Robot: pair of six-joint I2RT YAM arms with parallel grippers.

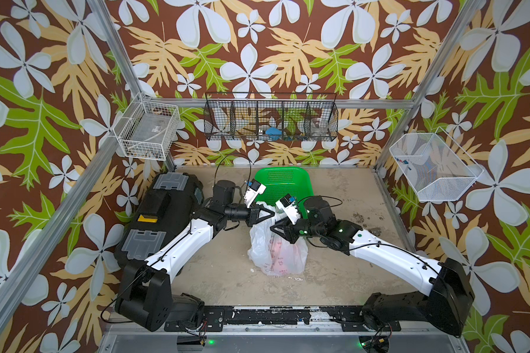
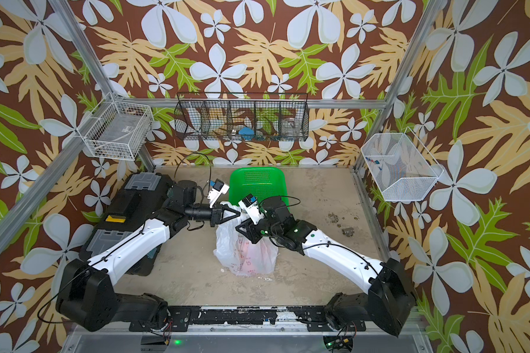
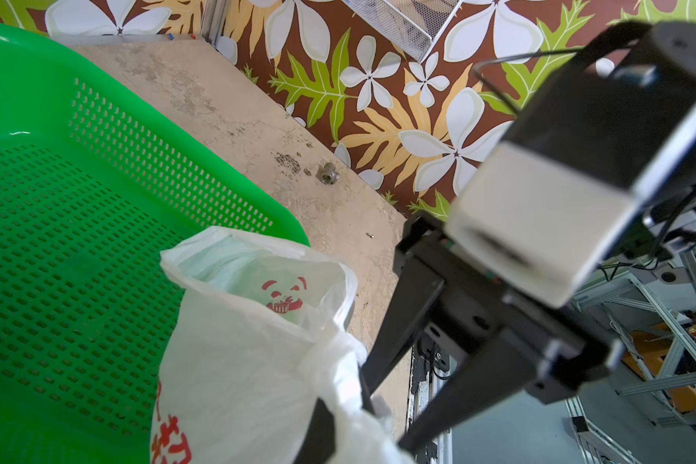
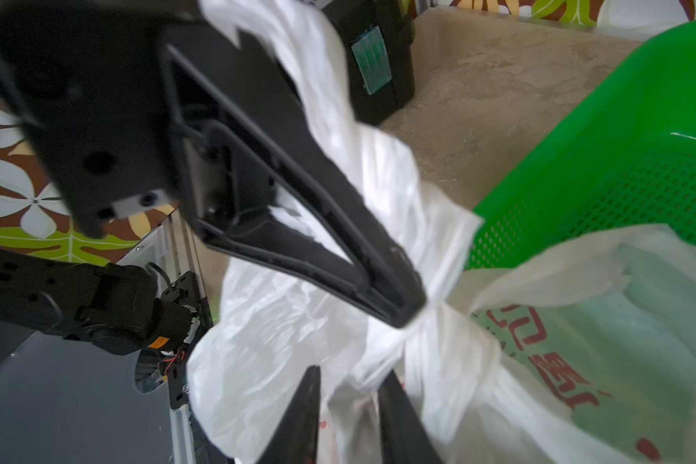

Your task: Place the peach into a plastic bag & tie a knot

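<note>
A white plastic bag point(image 1: 276, 256) with red print stands on the table, its mouth gathered between my grippers; in the left wrist view the bag's opening point(image 3: 286, 290) gapes. No peach can be made out; a pinkish patch shows low in the bag. My left gripper is shut, a twisted strand of plastic point(image 4: 386, 170) running over and beside it; whether its fingers pinch any is unclear. Facing it, my right gripper stands part open, its blurred fingers point(image 4: 398, 421) low in its own wrist view, with white plastic around and between them.
Right behind the bag sits a green basket point(image 1: 306, 182). A black toolbox point(image 1: 159, 214) occupies the table's left side. Wire baskets point(image 1: 271, 117) hang on the back and both sides. Bare table point(image 1: 353, 200) lies to the right.
</note>
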